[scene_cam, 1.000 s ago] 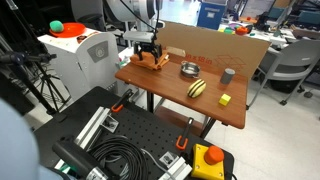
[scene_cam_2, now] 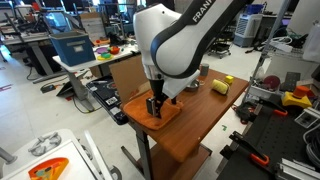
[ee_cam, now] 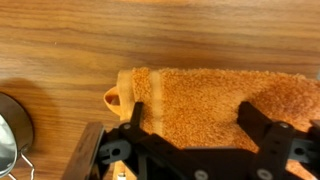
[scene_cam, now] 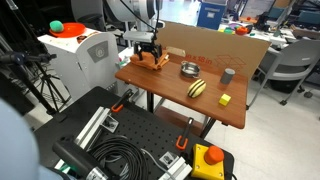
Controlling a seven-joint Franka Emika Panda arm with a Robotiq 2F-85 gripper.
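Observation:
An orange terry towel [ee_cam: 205, 95] lies on the wooden table, filling much of the wrist view, its hemmed edge and a small loop at the left. In the same view my gripper is over the towel, open, its two dark fingers well apart with flat-looking cloth between them. Whether the fingertips touch the cloth I cannot tell. From exterior view 2, the towel [scene_cam_2: 137, 107] lies at the table's end, partly hidden by the white arm. The towel [scene_cam: 148, 63] also shows at the far left of the table in exterior view 1.
A metal pot [scene_cam: 190, 69] stands right of the towel; its rim [ee_cam: 22, 128] shows at the wrist view's left. Farther right are a grey cup [scene_cam: 228, 75], a yellow striped object [scene_cam: 197, 88] and a yellow block [scene_cam: 224, 99]. Bare wood separates them. A cardboard panel [scene_cam: 205, 45] borders the back.

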